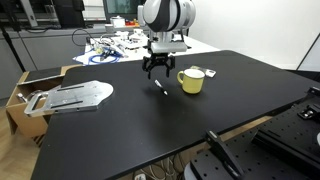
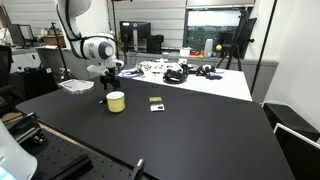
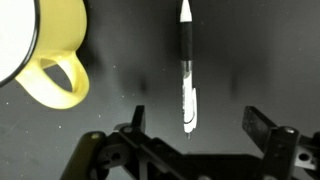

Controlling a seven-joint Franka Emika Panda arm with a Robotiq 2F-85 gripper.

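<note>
A black and white pen (image 3: 187,75) lies on the dark table, running lengthwise through the middle of the wrist view. Its white end points down between my fingers, which stand wide apart. My gripper (image 1: 159,72) is open above the table, just behind the pen (image 1: 161,90) in exterior view 1; nothing is between its fingers. Right of the pen in that view stands a yellow mug (image 1: 190,81), upright with its handle toward the pen. In exterior view 2 the mug (image 2: 116,103) stands in front of my gripper (image 2: 107,82).
A flat silver-gray metal plate with slots (image 1: 75,97) lies at the table's left edge in exterior view 1. Past the mug are a small yellow-green object (image 2: 155,101) and a pale one (image 2: 157,108). Much of the table's front is bare.
</note>
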